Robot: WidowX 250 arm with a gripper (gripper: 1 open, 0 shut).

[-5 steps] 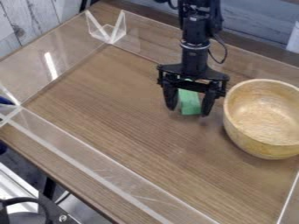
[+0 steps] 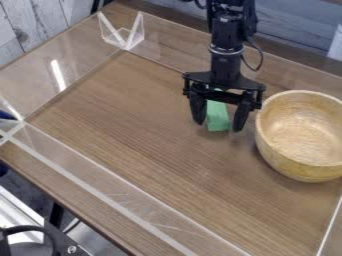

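My black gripper (image 2: 218,112) reaches down at the upper middle of the view, its two fingers spread either side of a green object (image 2: 218,118) on the wooden table (image 2: 120,160). The object is partly hidden by the gripper's body and fingers; whether the fingers press on it is unclear.
A large tan bowl (image 2: 299,135) stands close to the right of the gripper. A clear bracket-like piece (image 2: 123,32) sits at the back left. The middle and front of the table are clear. A dark device (image 2: 24,242) is at the bottom left corner.
The green object and bowl look unchanged.
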